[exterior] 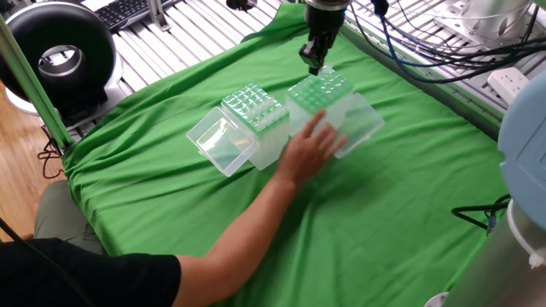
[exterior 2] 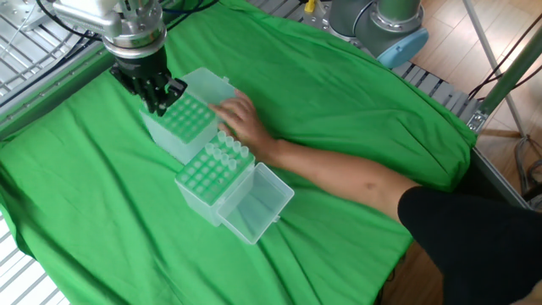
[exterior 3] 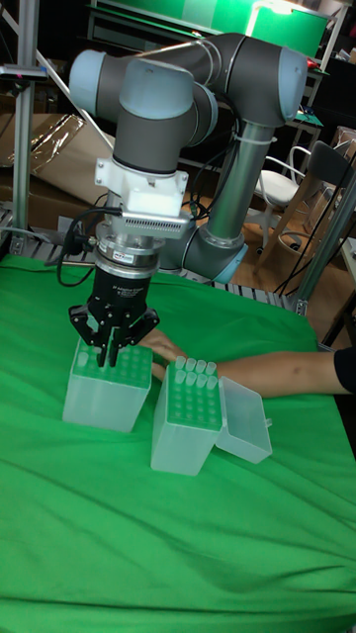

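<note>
My gripper (exterior 3: 109, 359) hangs fingers-down over one translucent box with a green perforated rack top (exterior 3: 132, 368). The fingertips (exterior 3: 114, 359) stand close together, with only a narrow gap, and I cannot make out anything between them. In exterior view 2 the same box (exterior 2: 174, 146) lies below the gripper (exterior 2: 163, 103), its clear lid (exterior 2: 209, 86) folded open. A second such box (exterior 2: 201, 203) stands beside it, lid (exterior 2: 257, 203) open; clear tubes (exterior 2: 229, 152) fill part of its rack. In exterior view 3, a tube (exterior 3: 83, 360) shows in the first rack beside my fingers.
A person's hand (exterior: 309, 153) touches the first box's side, the arm (exterior: 243, 226) reaching across the cloth. Green cloth (exterior: 409, 222) lies wrinkled and free around the boxes. Cables (exterior: 426, 64) run behind the gripper in exterior view 1.
</note>
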